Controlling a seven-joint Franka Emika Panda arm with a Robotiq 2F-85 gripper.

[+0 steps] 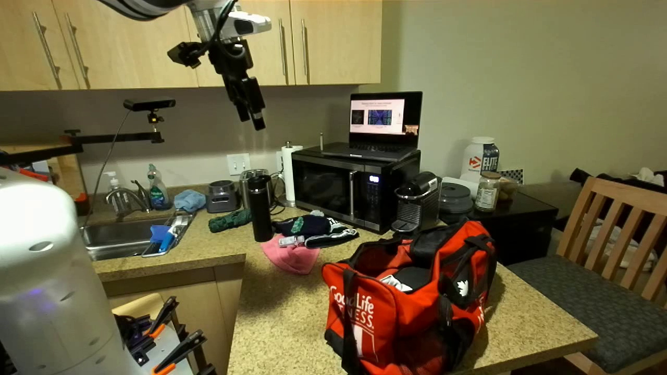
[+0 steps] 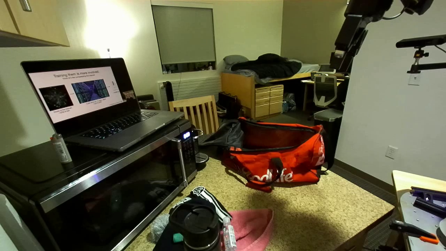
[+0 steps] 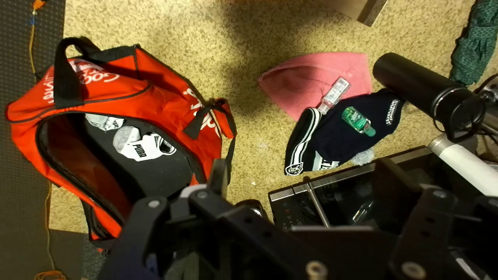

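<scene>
High above the counter hangs my gripper, well clear of everything on it. Its fingers spread wide in the wrist view, and the gap between them is empty. On the counter a red gym bag lies unzipped; socks show on its dark floor. A pink cloth and a navy knit hat lie side by side. One clear small bottle rests across the cloth and the hat's edge, and a green bottle is on the hat. Close by stands a black tumbler.
A microwave carrying an open laptop stands against the wall, with a coffee machine beside it. Dark green fabric lies left of the tumbler. Bare counter extends in front of the pink cloth.
</scene>
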